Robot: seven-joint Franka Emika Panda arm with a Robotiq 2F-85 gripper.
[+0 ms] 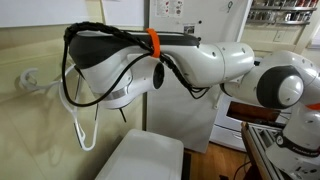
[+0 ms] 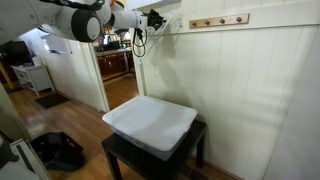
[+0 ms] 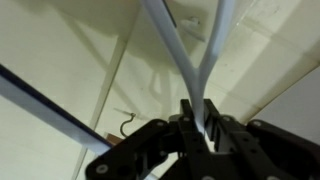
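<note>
A white plastic hanger (image 3: 213, 47) runs down into my gripper in the wrist view, and the fingers are shut on it where its two arms meet. In exterior view 1, part of the white hanger (image 1: 79, 128) hangs as a narrow loop close to the wall; the robot's arm (image 1: 120, 65) hides the fingers there. The white hook (image 1: 28, 78) at the left is the hanger's own. High up by the wall in exterior view 2, my gripper (image 2: 154, 20) is small, and the hanger is hard to make out.
A wooden rail (image 2: 220, 21) with several pegs runs along the wall. In the wrist view a small dark hook (image 3: 127, 124) shows on the wall. Below stands a black table (image 2: 128, 158) bearing a white-lidded bin (image 2: 150, 118). A dark bag (image 2: 57, 150) lies on the floor.
</note>
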